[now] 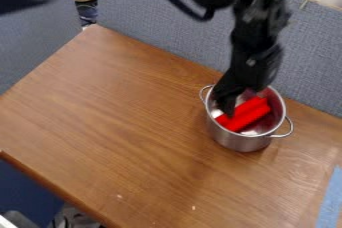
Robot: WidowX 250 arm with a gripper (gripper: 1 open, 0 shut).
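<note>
A steel pot (238, 141) with two side handles stands on the right part of the wooden table. Inside it lies a bright red object (246, 115). My black gripper (230, 106) reaches down from the top into the pot's left part, at the red object. It is dark against the rim, and I cannot make out whether its fingers touch the red object.
The left and middle of the table are clear. Grey padded panels border the table at the back and left. A blue strip (330, 197) lies at the right edge.
</note>
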